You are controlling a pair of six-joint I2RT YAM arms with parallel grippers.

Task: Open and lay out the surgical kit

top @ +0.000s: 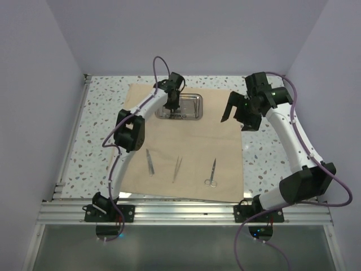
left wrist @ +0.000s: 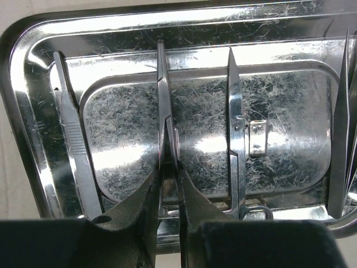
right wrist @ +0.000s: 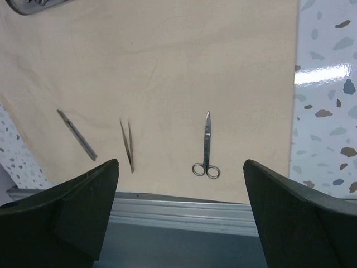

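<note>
A steel tray (left wrist: 212,17) holds a scalpel handle (left wrist: 81,151), a slim hinged instrument (left wrist: 165,106), scissors (left wrist: 236,123) and dark tweezers (left wrist: 339,134). In the left wrist view my left gripper is down over the tray, its narrowly spaced fingertips either side of the slim instrument's shanks; whether they grip it is unclear. On the beige cloth (top: 192,147) lie a scalpel handle (top: 150,162), tweezers (top: 177,168) and scissors (top: 212,174), set apart in a row. High over the cloth's right side, my right gripper is open and empty.
Bare cloth (right wrist: 167,72) stretches between the tray and the laid-out row, and right of the scissors. Speckled tabletop (top: 90,135) shows on both sides. A metal rail (top: 186,208) runs along the front edge.
</note>
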